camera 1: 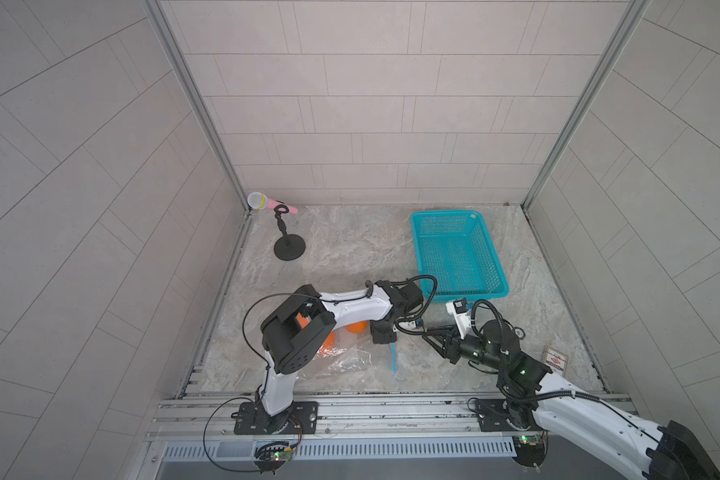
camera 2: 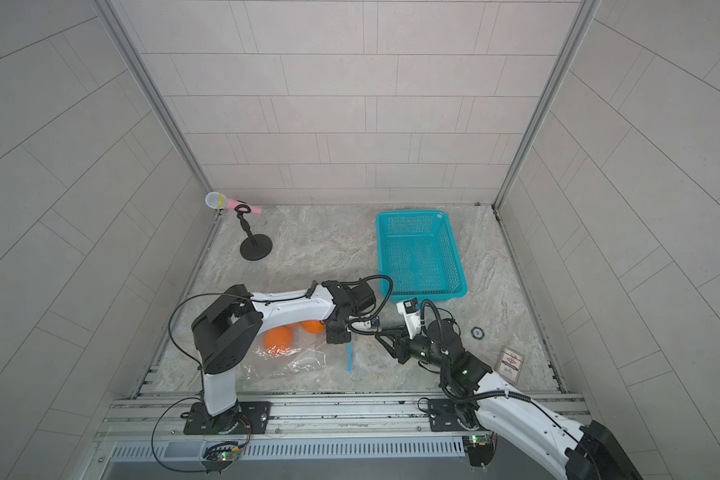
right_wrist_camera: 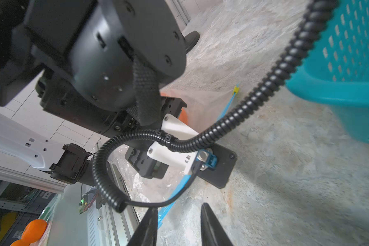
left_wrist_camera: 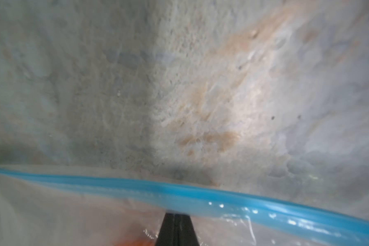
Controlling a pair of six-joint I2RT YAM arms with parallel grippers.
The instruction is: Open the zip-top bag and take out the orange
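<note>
The clear zip top bag [camera 2: 284, 364] lies flat on the near left of the table, holding an orange [camera 2: 277, 340] and a second one [camera 2: 313, 326] partly under my left arm. Its blue zip strip [left_wrist_camera: 233, 203] runs along the bag's right edge; a yellow slider [right_wrist_camera: 236, 89] sits at the far end. My left gripper is shut, its tips at the film just below the strip; whether film is pinched between them, I cannot tell. To the right of the strip my right gripper is open, its fingers apart with nothing between them.
A teal basket [camera 1: 500, 276] stands behind my right gripper. A black stand [camera 1: 289, 247] holding a pink microphone is at the back left. A small box [camera 1: 555, 360] and a dark ring [camera 2: 477, 333] lie at right. The back middle is clear.
</note>
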